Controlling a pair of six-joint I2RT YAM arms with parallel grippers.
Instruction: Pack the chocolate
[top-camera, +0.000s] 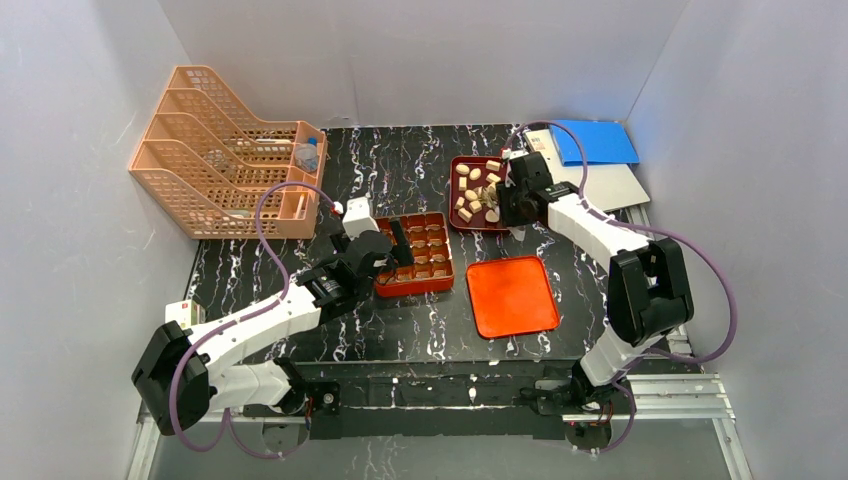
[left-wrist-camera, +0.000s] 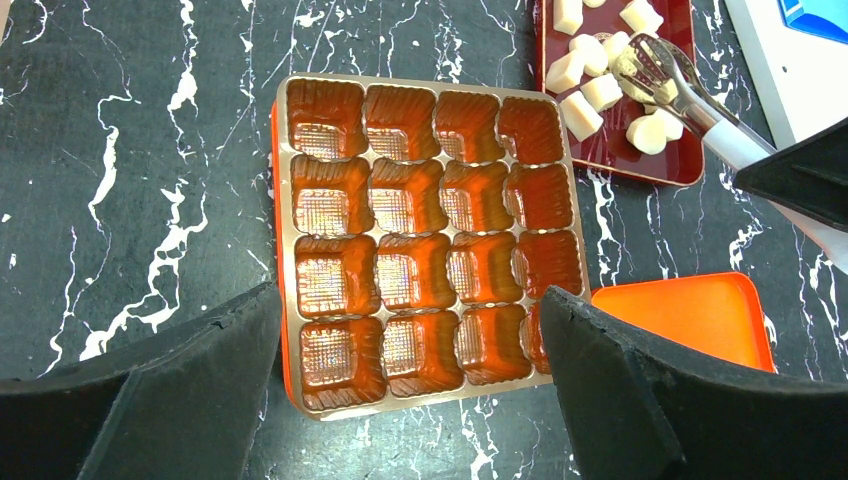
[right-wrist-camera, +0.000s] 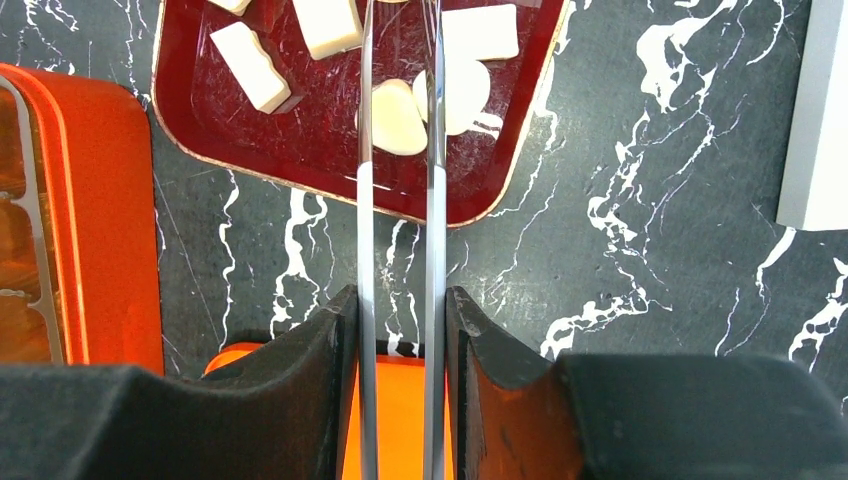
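Observation:
Pale chocolates (left-wrist-camera: 580, 116) of several shapes lie in a dark red tray (left-wrist-camera: 685, 165) at the back. A packing box (top-camera: 415, 285) with a brown insert (left-wrist-camera: 362, 167) of empty compartments stands left of the tray. My right gripper is closed around metal tongs (right-wrist-camera: 367, 250), one tong arm against each finger. The slotted tong heads (left-wrist-camera: 652, 68) are spread over the tray among the chocolates; whether a piece sits between them I cannot tell. Above the box hangs my left gripper (top-camera: 370, 243), wide open and empty.
An orange-red lid (top-camera: 513, 297) lies bare in front of the tray. At the back right are a white board (top-camera: 610, 188) and a blue folder (top-camera: 595, 143). A peach rack (top-camera: 190, 150) fills the back left. Marble table shows free between box and rack.

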